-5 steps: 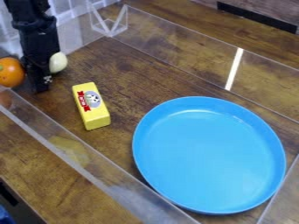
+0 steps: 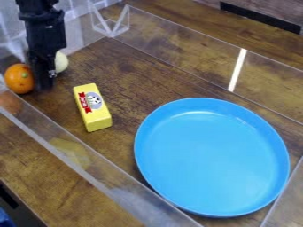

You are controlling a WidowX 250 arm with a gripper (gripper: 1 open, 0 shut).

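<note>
The black gripper (image 2: 42,68) reaches down at the upper left, between an orange round object (image 2: 18,79) and a pale, cream round object (image 2: 59,65) partly behind it. It looks shut, though its fingertips are dark and small, and nothing clearly shows held. A yellow box (image 2: 92,107) with a printed label lies to the lower right of the gripper. A large blue plate (image 2: 211,156) fills the lower right of the tray area.
Clear plastic walls border the wooden surface (image 2: 166,71) along the upper right and lower left. Bare wood lies between the yellow box and the upper wall.
The orange object sits a little further right and lower than about a second ago. The gripper has shifted slightly. The box and plate are unchanged.
</note>
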